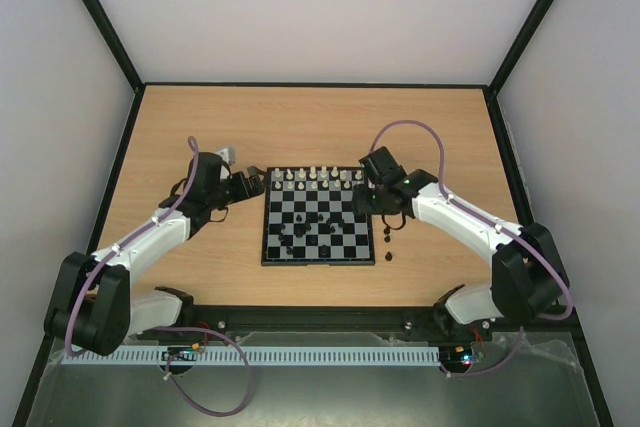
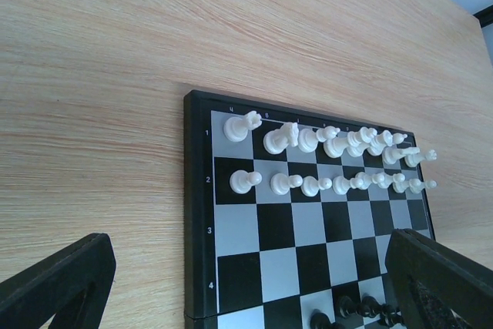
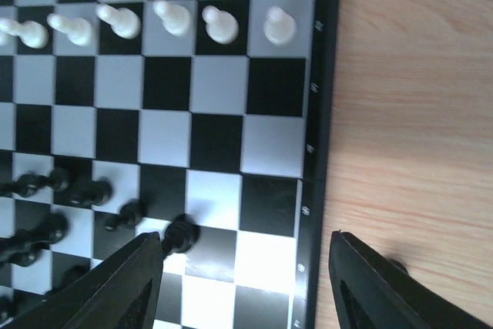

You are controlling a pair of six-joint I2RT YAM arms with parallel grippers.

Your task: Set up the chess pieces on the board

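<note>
The chessboard (image 1: 318, 209) lies mid-table. White pieces (image 2: 281, 138) stand in two rows along its far side, with the white pawns (image 3: 223, 25) in the second row. On the near half, black pieces (image 1: 302, 227) are loosely grouped; one black piece (image 3: 179, 235) shows close to a finger of my right gripper. That gripper hangs over the board's right edge, its fingers apart and nothing between them. My left gripper is wide open beside the board's far left corner, also empty. Whether every black piece stands upright I cannot tell.
Off the board's right side, a few black pieces lie on the table, including one black piece (image 1: 389, 256) towards the front and another (image 1: 387, 238) behind it. The wooden table (image 1: 320, 127) beyond the board is clear.
</note>
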